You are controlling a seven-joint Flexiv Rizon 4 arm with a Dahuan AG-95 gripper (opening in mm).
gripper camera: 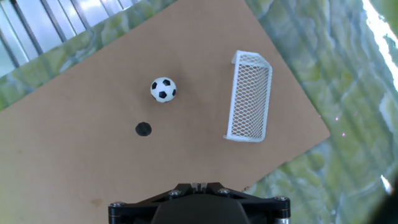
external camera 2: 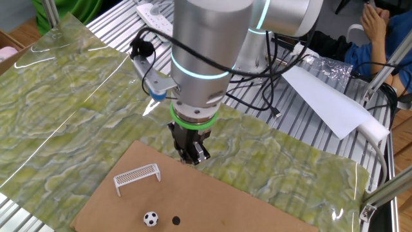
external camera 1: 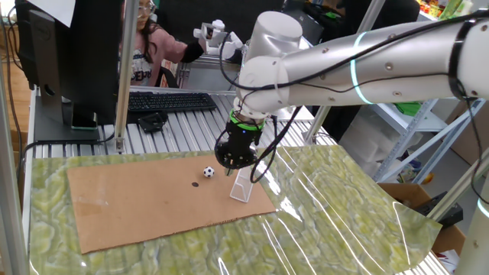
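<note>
On the brown cardboard (external camera 1: pixel 145 202) rests a black-and-white toy football (gripper camera: pixel 163 89), with a flat black spot (gripper camera: pixel 143 129) close by. A small white goal with a mesh net (gripper camera: pixel 250 97) stands near one end of the board, apart from the ball. My gripper (external camera 2: pixel 196 159) hangs above the board, pointing down; in the wrist view its tips (gripper camera: pixel 199 186) appear together at the bottom edge, with nothing visible between them. Exterior view 1 has the gripper (external camera 1: pixel 229 171) partly in front of the goal's upper end. Both ball and goal are clear of the fingers in the wrist view.
A green marbled sheet (external camera 1: pixel 328 206) lies under and around the cardboard. Behind it are a keyboard (external camera 1: pixel 172 101) and a monitor (external camera 1: pixel 84 69). Metal frame posts (external camera 1: pixel 126 76) rise at the table edge. Much of the cardboard is bare.
</note>
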